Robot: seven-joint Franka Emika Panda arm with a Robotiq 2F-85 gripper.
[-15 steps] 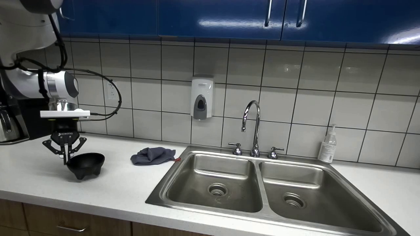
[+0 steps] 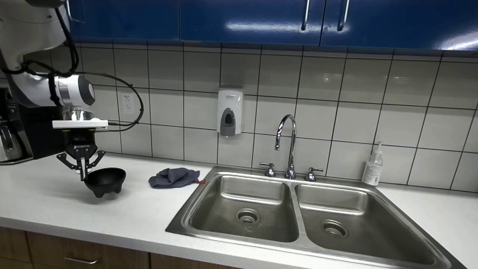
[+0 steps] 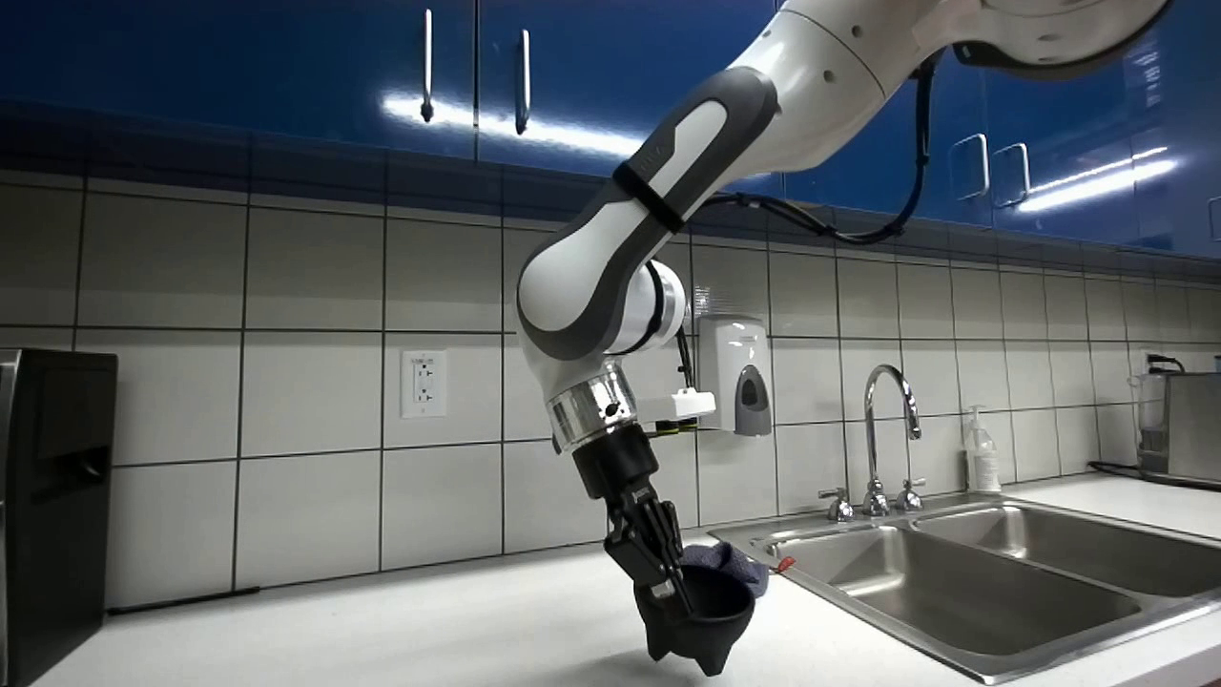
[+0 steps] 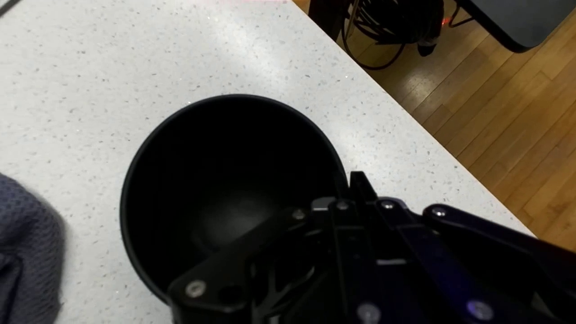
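A black bowl [image 2: 105, 181] with short feet hangs just above the white counter, its rim pinched on one side. My gripper [image 2: 83, 175] is shut on that rim, one finger inside the bowl and one outside. From the other side, exterior view 2 has the bowl [image 3: 706, 618] slightly tilted under the gripper [image 3: 675, 597]. Looking down in the wrist view, the bowl [image 4: 216, 156] appears empty, though part of its inside is hidden by the gripper.
A dark grey cloth [image 2: 173, 178] lies between the bowl and the double steel sink [image 2: 183, 219]. Behind the sink stand a tall faucet [image 2: 291, 148] and a soap bottle [image 2: 372, 168]. A coffee machine [image 2: 38, 130] is at the far left. Bare counter surrounds the bowl.
The bowl and gripper have risen a little and shifted slightly right, towards the cloth, in exterior view 1. My hold on the rim looks the same; the cloth has not moved.
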